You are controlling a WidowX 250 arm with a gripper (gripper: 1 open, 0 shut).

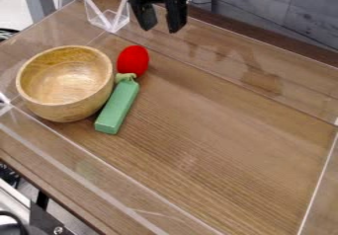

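At the top of the camera view my black gripper [157, 18] hangs over the back of the wooden table, its fingers apart with nothing visible between them. Below it and to the left lie a red oval object [133, 60] and a long green object [117, 108], the latter just right of a wide tan bowl [62, 89].
A clear plastic item [107, 14] is at the back left, left of the gripper. The middle and right of the table [231, 130] are bare. The table's edges show at the lower left and at the right.
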